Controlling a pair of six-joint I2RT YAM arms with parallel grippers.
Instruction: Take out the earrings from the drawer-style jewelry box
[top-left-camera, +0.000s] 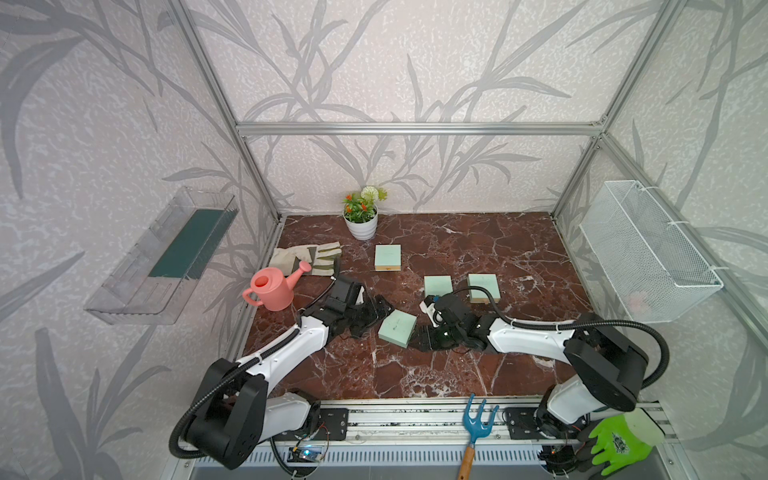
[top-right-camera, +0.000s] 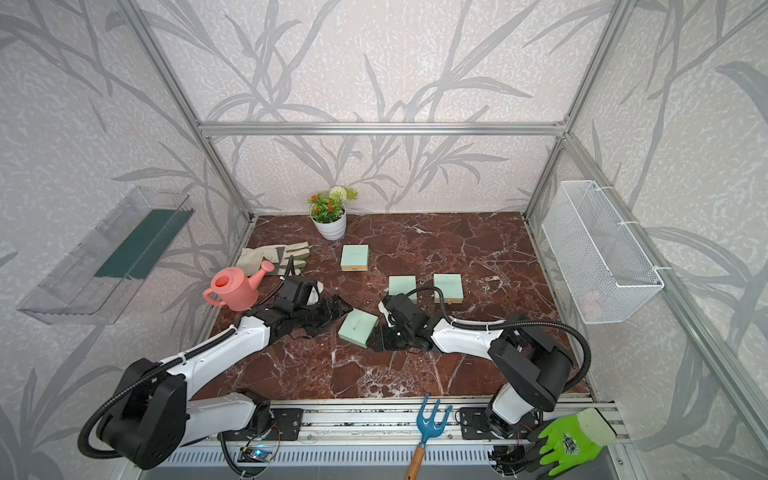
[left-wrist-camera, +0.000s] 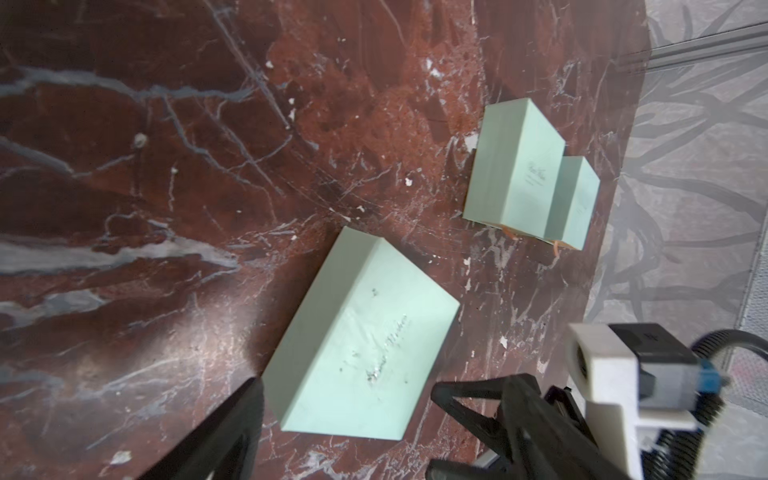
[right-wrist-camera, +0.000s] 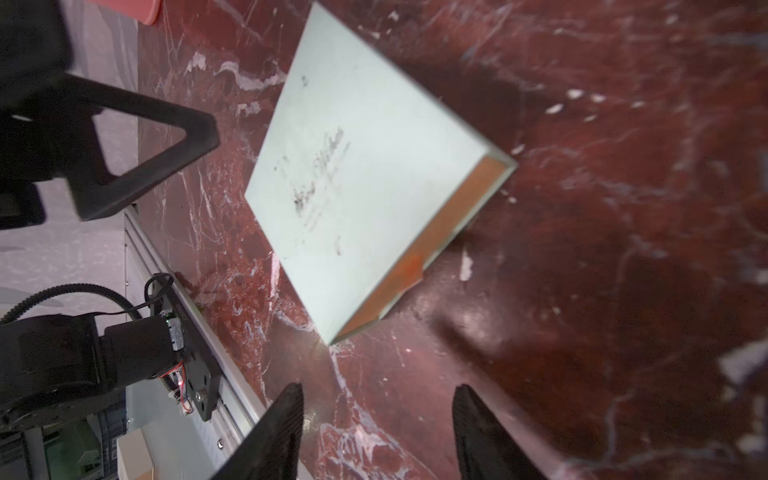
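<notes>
One mint-green jewelry box (top-left-camera: 397, 328) lies slightly turned on the marble table between my two arms. In the right wrist view its orange-brown drawer front (right-wrist-camera: 448, 221) faces my right gripper, whose fingers stand apart with nothing between them. On the box's other side is my left gripper; its fingers are spread, and the box (left-wrist-camera: 372, 348) shows just beyond the fingertips. In the top views both grippers sit close beside the box; whether either touches it cannot be told. The drawer looks closed, and no earrings are visible.
Three more mint boxes rest farther back: one at centre (top-left-camera: 388, 257) and two to the right (top-left-camera: 437, 285), among them. A pink watering can (top-left-camera: 273, 288), gloves (top-left-camera: 320, 257) and a potted plant (top-left-camera: 362, 220) occupy the left and back. Bare table lies in front.
</notes>
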